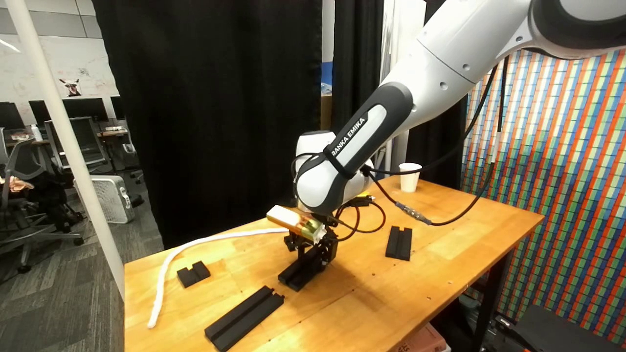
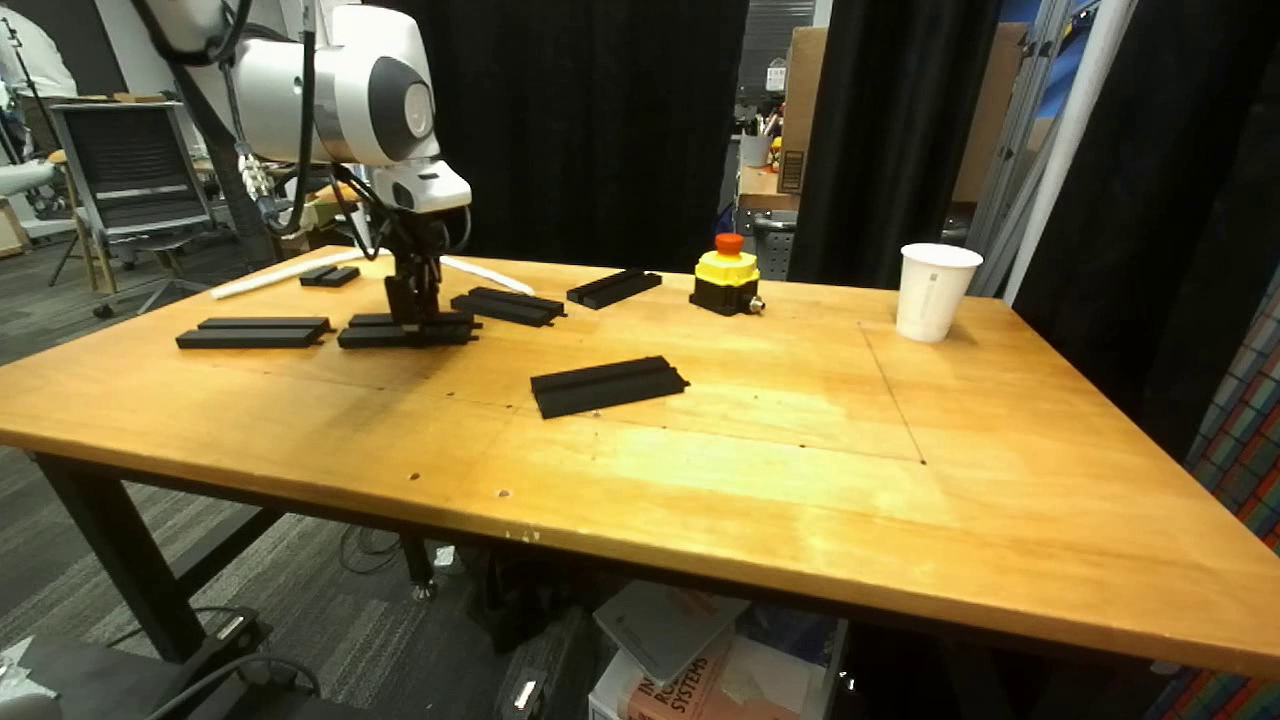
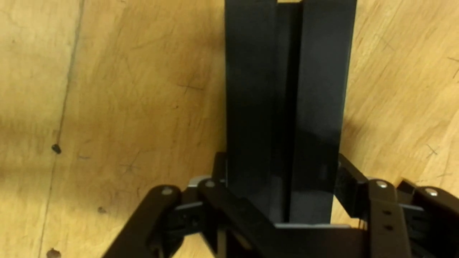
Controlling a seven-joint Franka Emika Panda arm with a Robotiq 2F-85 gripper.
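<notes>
A long black grooved piece (image 3: 249, 99) runs up the wrist view, and the fingers (image 3: 346, 185) press against its two long sides. My gripper is shut on this piece. In exterior view 1 the held piece (image 1: 298, 275) sits low over the table below the gripper (image 1: 314, 249); whether it touches the wood I cannot tell. A second black grooved piece (image 1: 245, 317) lies nearer the front, apart from the held one, with a small tab at its far end. In exterior view 2 the held piece (image 2: 366, 331) and its neighbour (image 2: 254, 332) are roughly in line.
More black pieces lie about: a short one (image 1: 193, 273), one at the right (image 1: 399, 243) and one behind the gripper (image 2: 510, 306). A white cord (image 1: 193, 241) curves along the left. An emergency stop (image 2: 726, 278) and a paper cup (image 2: 936, 292) stand farther off. The table's right half is mostly clear.
</notes>
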